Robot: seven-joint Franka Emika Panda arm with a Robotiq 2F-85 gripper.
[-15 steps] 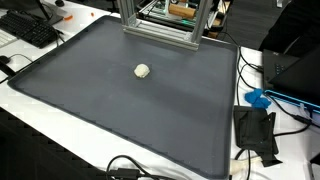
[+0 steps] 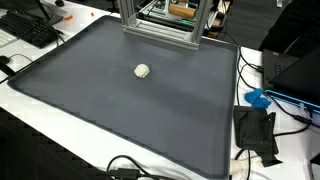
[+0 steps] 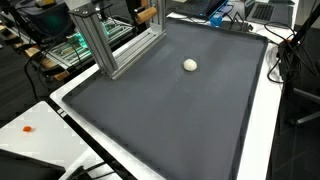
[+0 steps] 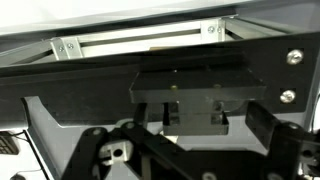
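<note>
A small round cream-coloured object lies alone on the dark grey mat, toward the back in exterior view 1. Exterior view 2 shows the same pale round object near the far end. My gripper appears only in the wrist view, where its dark parts fill the lower middle and spread to both sides. It looks open, and nothing can be made out between its fingers, though their tips are hard to tell from the dark hardware. The round object is not visible in the wrist view.
The grey mat is otherwise clear. A metal frame stands at its back edge. Beyond the mat's right edge lie a blue item and a black item. A keyboard sits at the far left.
</note>
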